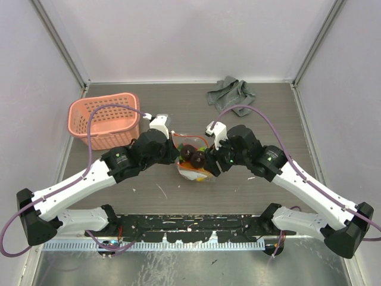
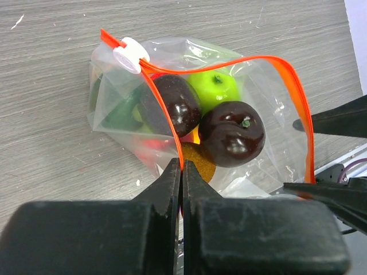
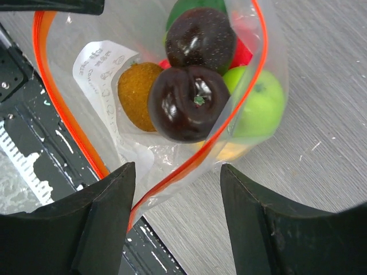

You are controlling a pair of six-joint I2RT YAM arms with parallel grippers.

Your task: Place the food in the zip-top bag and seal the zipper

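The clear zip top bag point(image 2: 123, 140) stands with its orange-edged mouth wide open. Inside it are two dark purple fruits point(image 2: 232, 134), a green apple point(image 2: 215, 89) and a brown fuzzy fruit point(image 3: 135, 94), with other red, yellow and green pieces partly hidden. A white slider point(image 2: 131, 55) sits at one corner of the orange zipper. On one side, my left gripper is shut on the orange edge. My right gripper is open at the opposite side, the orange rim point(image 3: 192, 162) running between its spread fingers without being clamped.
An empty orange basket point(image 1: 107, 140) stands at the back left, and a grey cloth point(image 1: 231, 93) lies at the back right. Both arms crowd close around the bag. Bare table point(image 1: 274, 119) shows to the right.
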